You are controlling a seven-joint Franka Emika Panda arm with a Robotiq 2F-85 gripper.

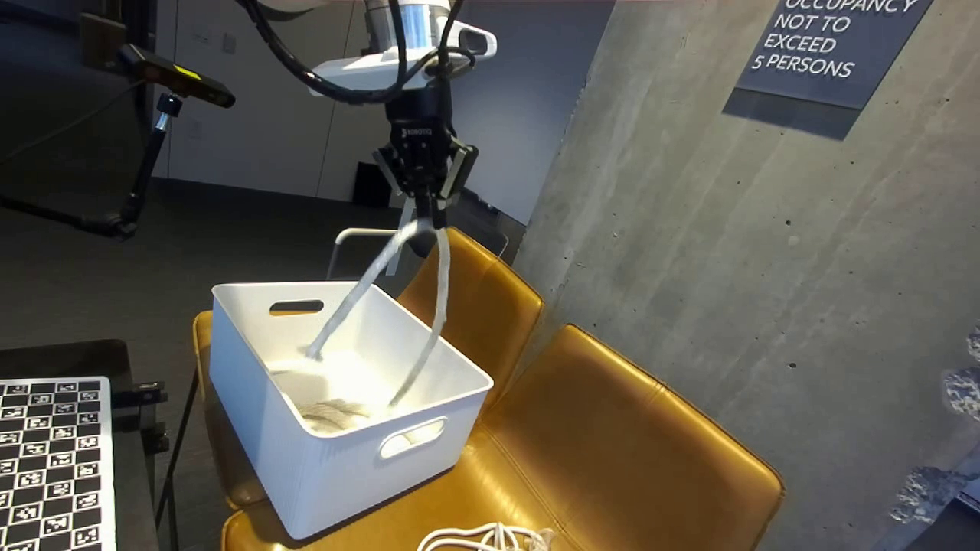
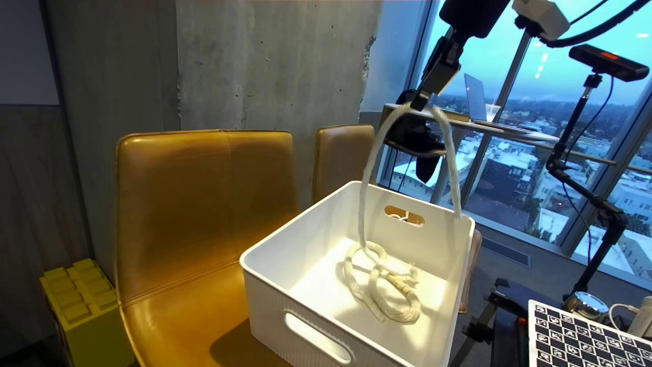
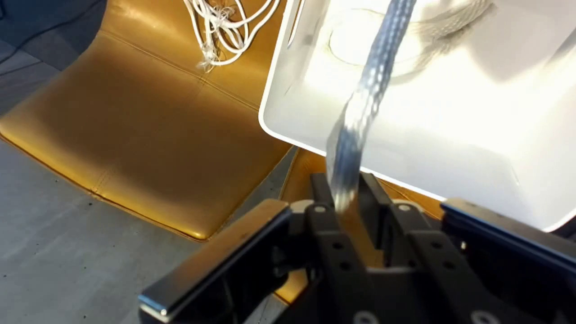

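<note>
A thick white rope arches over the fingertips of my gripper, its two sides hanging down into the white box. More of the rope lies coiled on the box floor in exterior view 2. Seen from the wrist, the rope runs between the fingers of my gripper. A narrow gap separates those fingers, and whether they grip the rope I cannot tell. The gripper is above the box's far end in exterior view 2.
The box stands on a tan leather chair. A bundle of thin white cord lies on the seat beside it. A concrete wall rises behind the chairs. A camera stand and a marker board stand at the left in exterior view 1.
</note>
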